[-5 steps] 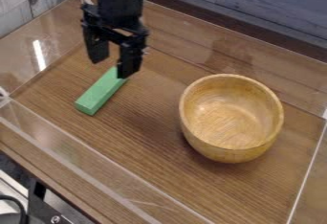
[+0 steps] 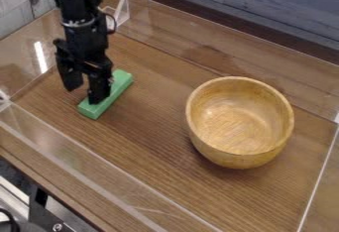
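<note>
My black gripper point(image 2: 82, 83) reaches down from the top left, open, its fingertips just over the left side of a green rectangular block point(image 2: 109, 99) that lies diagonally on the wooden table. Whether the fingers touch the block cannot be told.
A large yellow-tan bowl point(image 2: 239, 122) stands on the right half of the table point(image 2: 172, 186). The front and middle of the table are clear. A dark brown edge point(image 2: 265, 8) runs along the back right.
My gripper has moved left and down from above and behind the block to beside it. The block and bowl look unmoved.
</note>
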